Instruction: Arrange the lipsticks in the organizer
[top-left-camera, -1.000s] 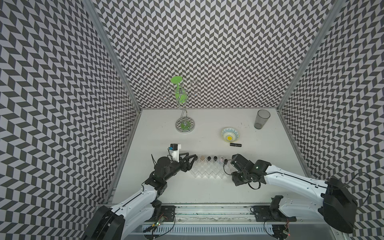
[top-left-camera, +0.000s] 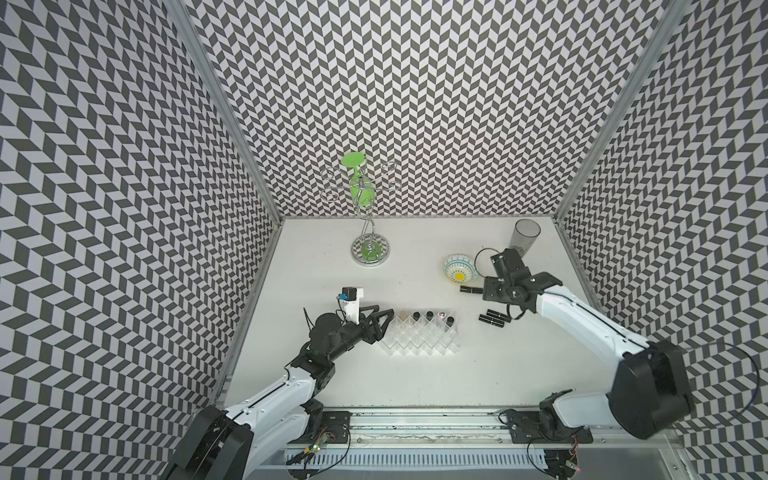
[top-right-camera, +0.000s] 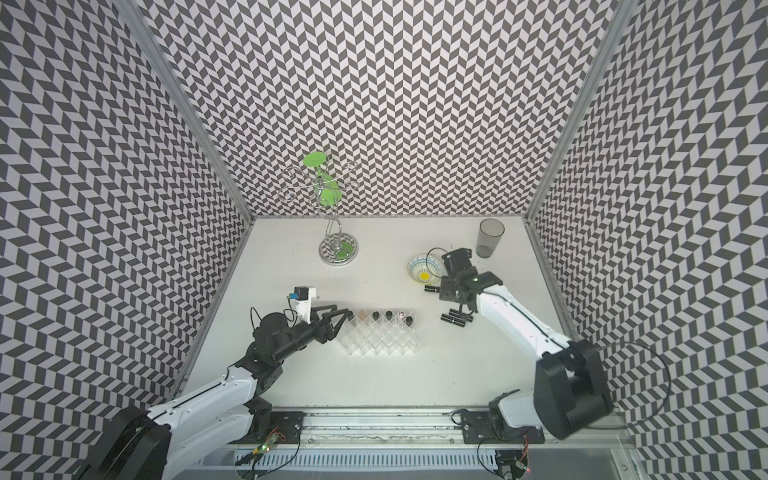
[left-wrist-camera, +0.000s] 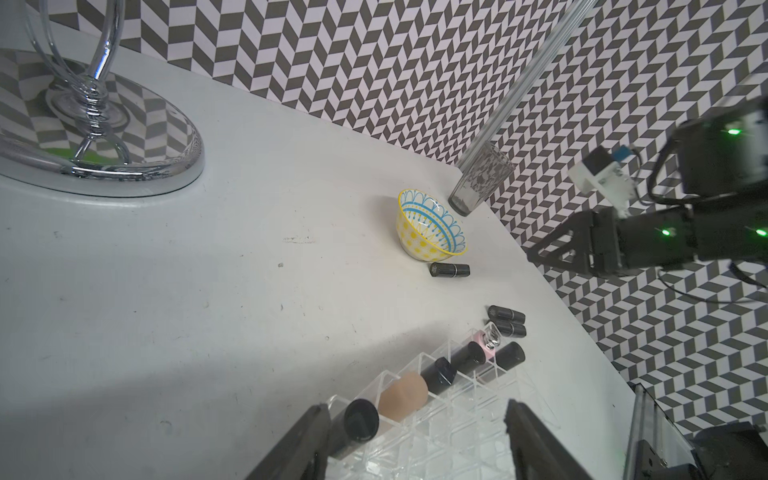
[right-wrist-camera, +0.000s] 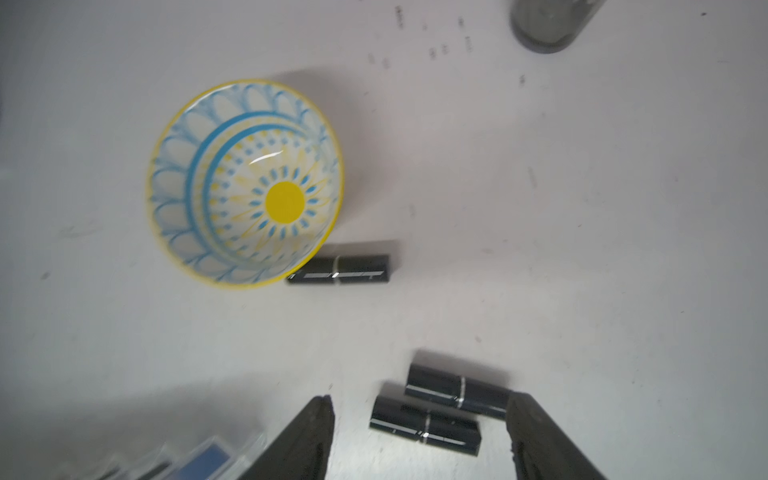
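The clear organizer (top-left-camera: 418, 340) stands on the white table. Several lipsticks are upright in its back row, among them a tan one (left-wrist-camera: 402, 396), a pink one (left-wrist-camera: 486, 339) and a black one (left-wrist-camera: 352, 428) at the left end. My left gripper is open by that left end, its fingers (left-wrist-camera: 300, 448) apart. Two black lipsticks (right-wrist-camera: 457, 390) (right-wrist-camera: 424, 426) lie side by side on the table, right of the organizer. Another black lipstick (right-wrist-camera: 340, 269) touches or sits close against the bowl's edge. My right gripper is open above the lying pair, with nothing held.
A patterned bowl (right-wrist-camera: 180, 172) sits behind the organizer's right side, with a grey glass (top-left-camera: 524, 233) farther back right. A chrome stand with green parts (top-left-camera: 370, 249) is at the back left. The table between stand and bowl is clear.
My right arm has swung away from the organizer's right end, back and to the right, over the lying lipsticks. The lying pair now shows. My left arm looks nearly still.
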